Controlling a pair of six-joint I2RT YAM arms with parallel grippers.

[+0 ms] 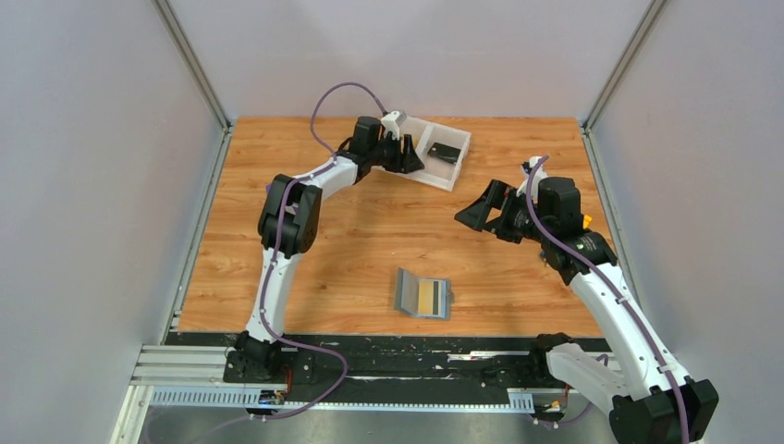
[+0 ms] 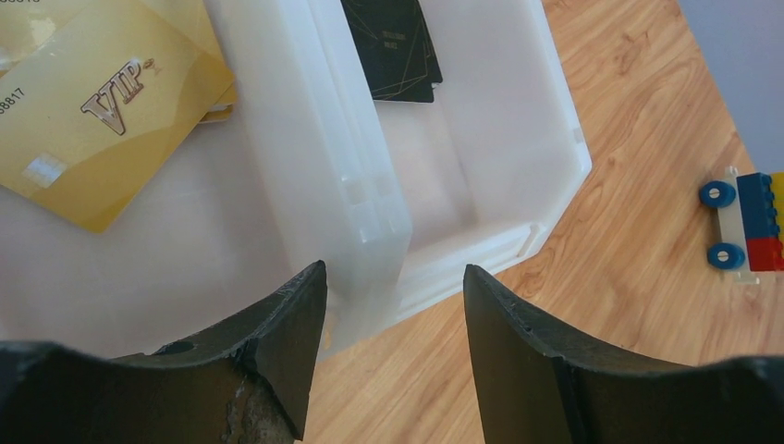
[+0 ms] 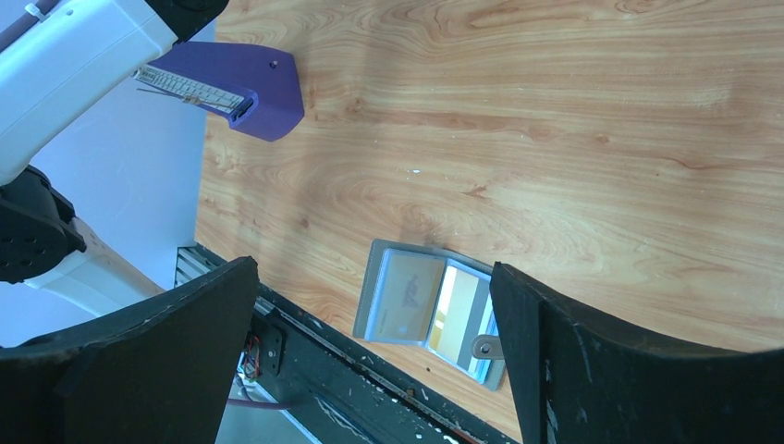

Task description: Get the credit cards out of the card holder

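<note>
The grey card holder [image 1: 405, 292] lies spread open near the table's front edge, with a gold card and dark strips showing under its clear sleeve. A white two-compartment box [image 1: 450, 184] stands at the back; gold VIP cards [image 2: 111, 111] lie in one compartment and black cards [image 2: 393, 46] in the other. Open and empty, my left gripper is over the box's near side, its fingers spread around the end of the divider wall; contact cannot be told. My right gripper hovers open above the table, right of centre, well away from the holder, nothing between its fingers.
A toy block vehicle [image 2: 758, 222] sits at the table's right side, partly behind the right arm in the top view. Under the left arm is a purple object [image 3: 263, 88]. The middle of the table is bare.
</note>
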